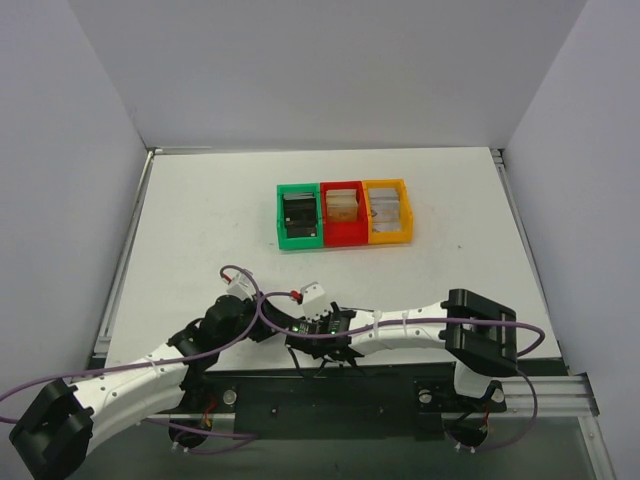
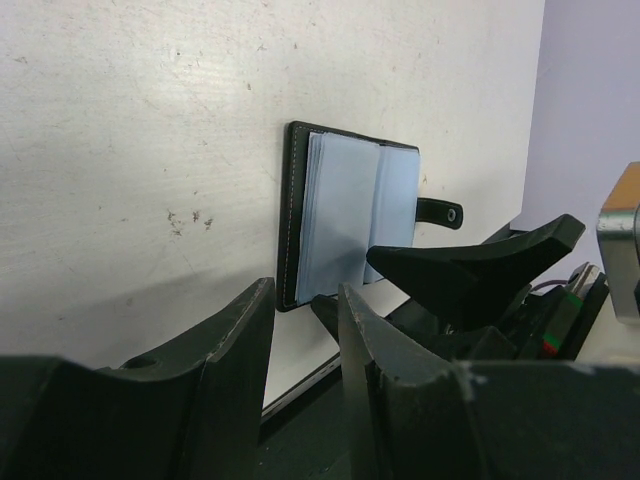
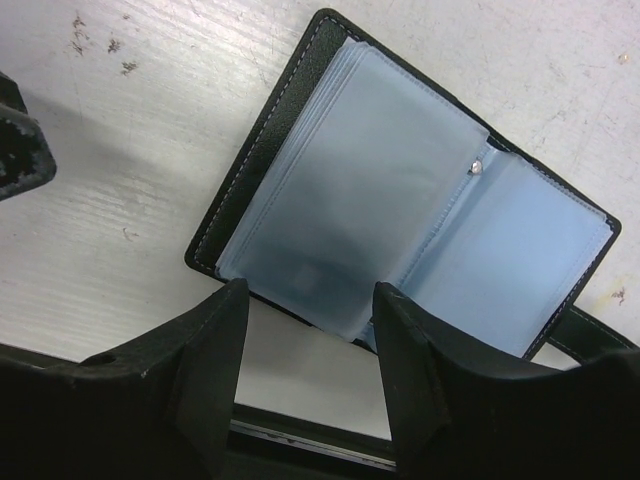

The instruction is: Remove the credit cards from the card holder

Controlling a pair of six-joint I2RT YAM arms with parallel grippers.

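Note:
An open black card holder (image 2: 292, 210) with translucent blue sleeves (image 3: 350, 190) lies on the white table near the front edge, mostly hidden by the arms from above. My right gripper is part open over the holder's lower edge, its fingertips at the sleeves' bottom; whether anything is between them is unclear. My left gripper is low beside the holder, its fingertips close together with a narrow gap. What, if anything, it grips cannot be seen. No card shows clearly outside the sleeves.
Green (image 1: 282, 215), red (image 1: 345, 238) and yellow (image 1: 402, 212) bins with cards or sleeves inside stand at the back centre. The table's left and right sides are clear. The front edge runs just below both grippers.

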